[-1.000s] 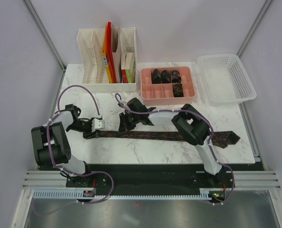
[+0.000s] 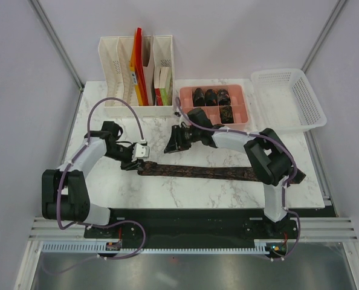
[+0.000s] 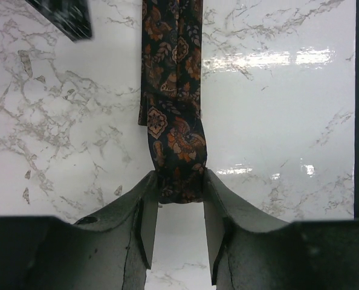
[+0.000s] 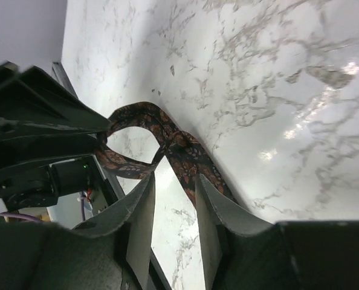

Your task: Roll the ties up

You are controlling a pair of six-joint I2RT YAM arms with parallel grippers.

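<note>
A dark floral tie (image 2: 203, 172) lies stretched across the marble table, its left end folded back. My left gripper (image 2: 133, 166) is shut on that folded end; in the left wrist view its fingertips (image 3: 181, 181) pinch the cloth's sides. In the right wrist view the held end forms an open loop (image 4: 143, 113) over the flat strip. My right gripper (image 2: 174, 145) hangs above and behind the tie, near its left part; between its fingertips no held cloth shows, the fingers standing a little apart.
A pink divided box (image 2: 213, 124) with dark rolled items stands at the back centre, beside a white file holder (image 2: 137, 110) with folders. An empty white basket (image 2: 288, 99) is at back right. The table's front strip is bare.
My left gripper has moved right, folding the tie's end over. My right gripper has risen and moved back and slightly right, away from the tie.
</note>
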